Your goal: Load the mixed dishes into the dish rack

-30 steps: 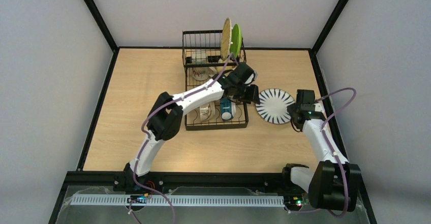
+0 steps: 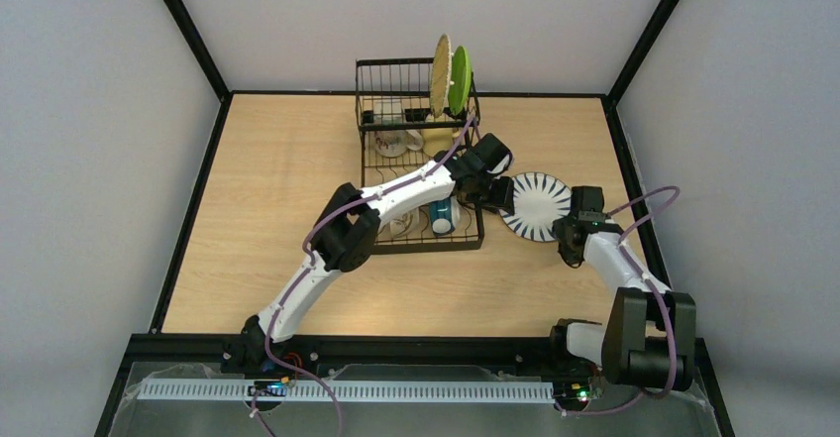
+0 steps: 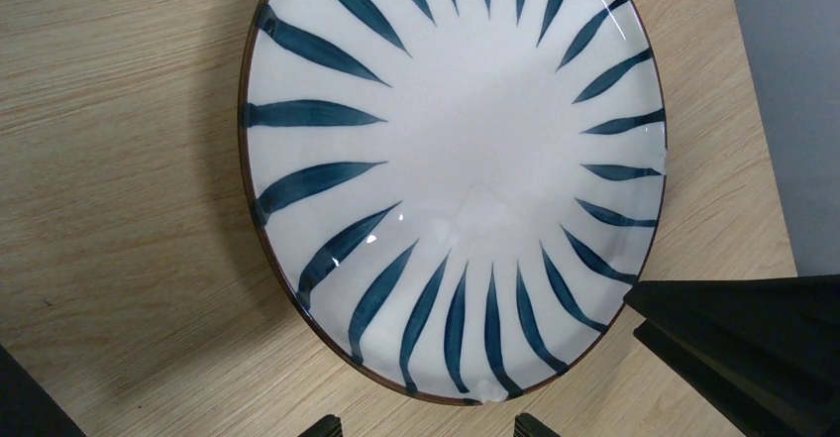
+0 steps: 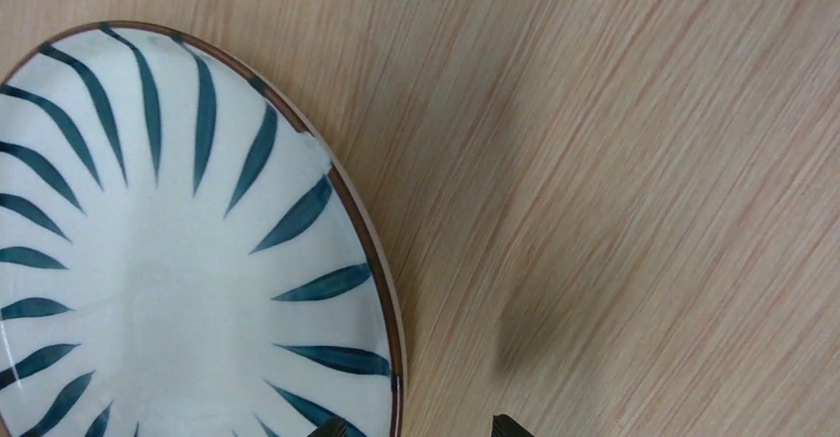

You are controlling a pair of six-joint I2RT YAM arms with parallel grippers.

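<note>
A white plate with blue-green stripes and a brown edge (image 2: 536, 205) lies flat on the table, right of the dish rack (image 2: 421, 247). My left gripper is open at the plate's left side, fingertips just short of its rim in the left wrist view. On the plate's opposite side, my right gripper is also open; the rim (image 4: 396, 358) lies between its fingertips as seen in the right wrist view. Neither gripper holds anything. In the rack's top tier stand a beige plate (image 2: 441, 75) and a green plate (image 2: 460, 80).
Cups stand in the lower rack, among them a blue one (image 2: 441, 217) and a white one (image 2: 389, 143). My left arm reaches across the rack and hides part of it. Bare table lies left of the rack and in front of the plate.
My left gripper has moved right, up to the plate's edge. The right gripper has shifted a little left and toward the front, closer over the plate's right rim. The plate has stayed put.
</note>
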